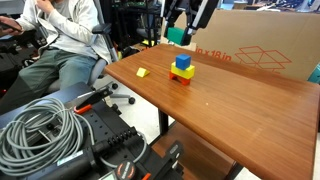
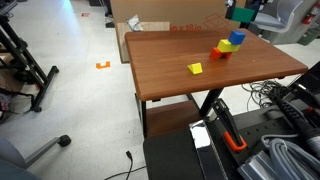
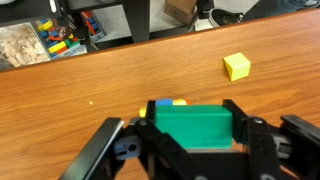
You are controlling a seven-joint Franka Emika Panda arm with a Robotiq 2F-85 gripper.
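My gripper is shut on a green block (image 3: 195, 128), which fills the lower middle of the wrist view. In exterior view 1 the green block (image 1: 178, 37) hangs in the air above a small stack, clear of it. A blue block (image 1: 183, 61) tops that stack, over a yellow block (image 1: 182, 71) with red pieces (image 1: 181, 80) at the bottom. From the wrist, most of the stack is hidden behind the green block. A loose yellow block (image 3: 237, 66) lies apart on the wooden table (image 1: 235, 115).
A large cardboard panel (image 1: 245, 45) stands along the table's far side. Much of the tabletop beyond the stack is bare. Off the table are coiled cables (image 1: 40, 138) and a seated person (image 1: 62, 40).
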